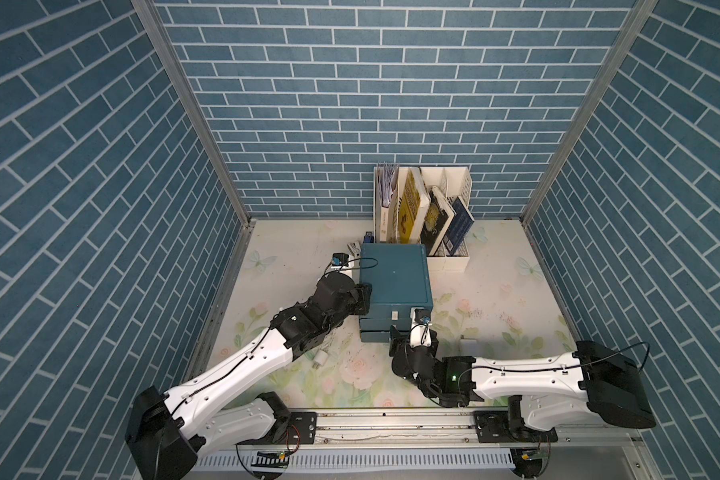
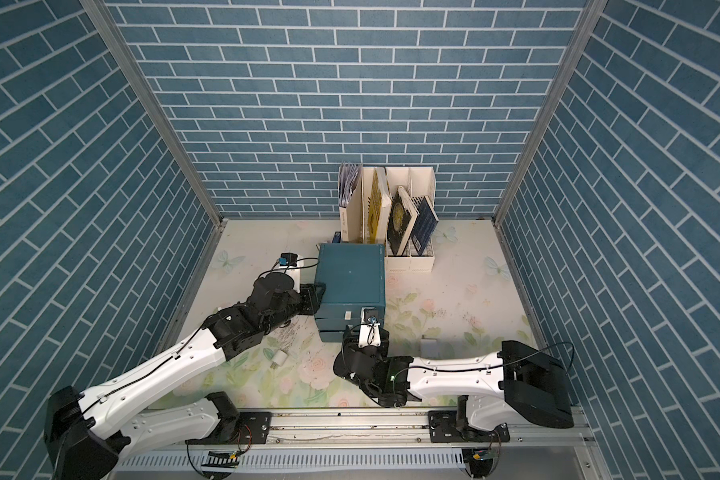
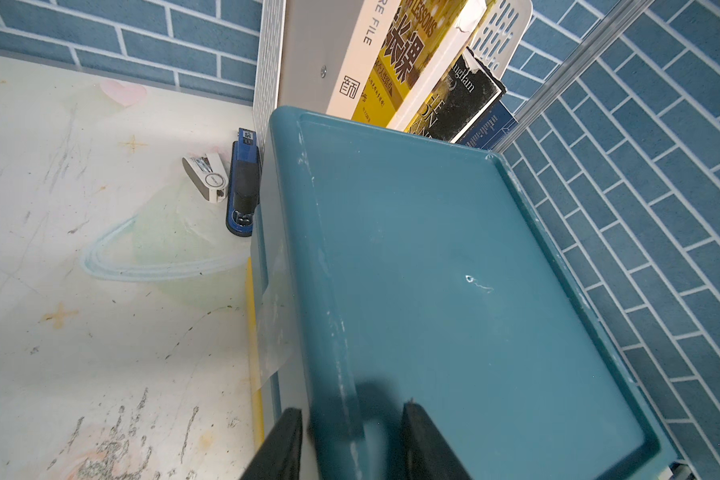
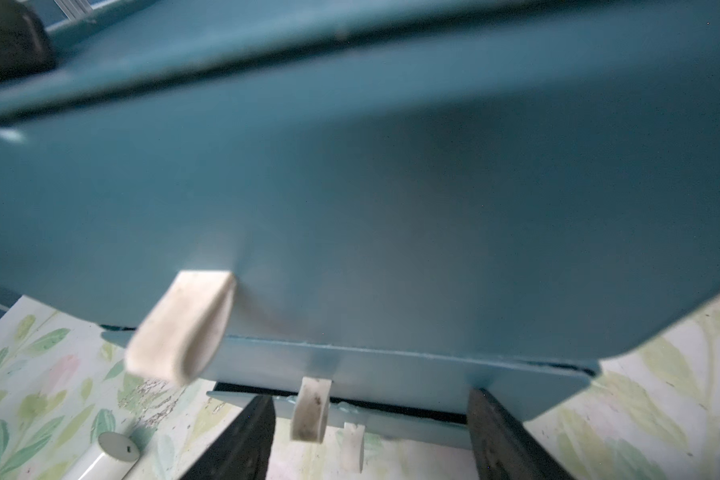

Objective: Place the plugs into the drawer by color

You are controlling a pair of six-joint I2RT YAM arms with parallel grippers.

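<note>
The teal drawer cabinet [image 1: 393, 276] stands mid-table. In the left wrist view, my left gripper has its fingers on either side of the cabinet's left top edge [image 3: 328, 336], shut on it. My right gripper is open at the cabinet front, low down. Between its fingers in the right wrist view appear a white drawer handle [image 4: 310, 409] and a lower handle [image 4: 353, 446]; I cannot tell whether it touches either. A dark gap lies above the lowest drawer front [image 4: 424, 426]. White block-like items, perhaps plugs [image 1: 320, 358], lie on the table.
Another pale block [image 1: 469, 345] lies right of the cabinet. Behind it stands a white file rack [image 1: 453, 262] with books. A blue stapler [image 3: 243, 182] and a small white one [image 3: 208, 177] lie at the back left. The table's right side is mostly clear.
</note>
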